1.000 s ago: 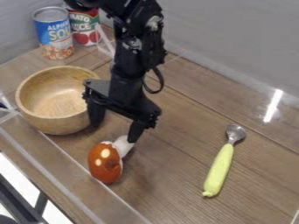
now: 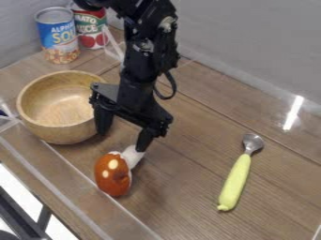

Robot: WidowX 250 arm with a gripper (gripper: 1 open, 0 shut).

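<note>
The black robot arm reaches down in the middle of the view, its gripper [image 2: 124, 127] low over the wooden table. One finger is beside the bowl and the other is above the pale end of an orange toy with white spots [image 2: 114, 174]. The fingers look spread apart, with nothing visibly held between them. A wooden bowl [image 2: 40, 101] stands at the left, and a tool with a yellow-green handle [image 2: 236, 182] lies at the right.
An Alpha soup can [image 2: 59, 37] and a red-labelled can [image 2: 92, 23] stand at the back left. The middle and back right of the table [image 2: 220, 112] are otherwise clear, up to the grey wall.
The arm and gripper have shifted very slightly; the objects on the table have not visibly moved.
</note>
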